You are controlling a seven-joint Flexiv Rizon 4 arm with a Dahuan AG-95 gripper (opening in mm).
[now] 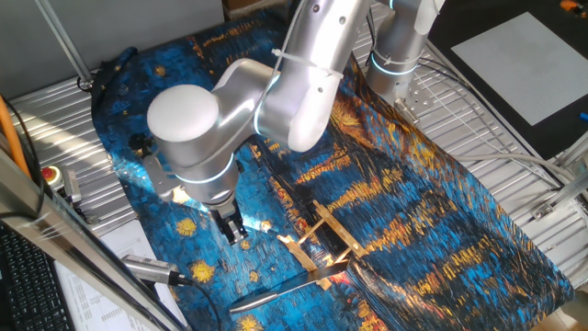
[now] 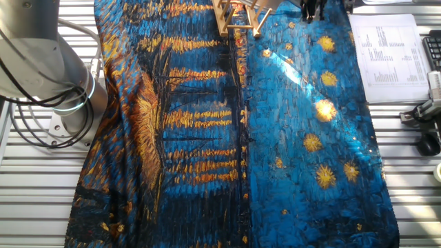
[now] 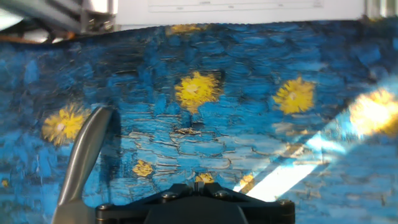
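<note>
A metal knife (image 1: 289,286) lies at the front of the cloth, one end on the cloth and the other against a small wooden frame (image 1: 322,223). In the wrist view, the curved silver end of the knife (image 3: 87,149) rises at the left. My gripper (image 1: 236,233) hangs over the blue part of the cloth, left of the frame and apart from the knife. Its black fingers meet at the bottom of the wrist view, shut, with nothing visible between them. Only part of the wooden frame (image 2: 224,17) shows at the top edge of exterior view 2.
A blue and orange painted-print cloth (image 2: 296,179) covers the slatted table, with folds on the robot-base side. Beyond its edge lie printed paper (image 2: 393,58) and a keyboard (image 1: 32,285). A metal post (image 1: 83,253) stands at the left. Much of the cloth is clear.
</note>
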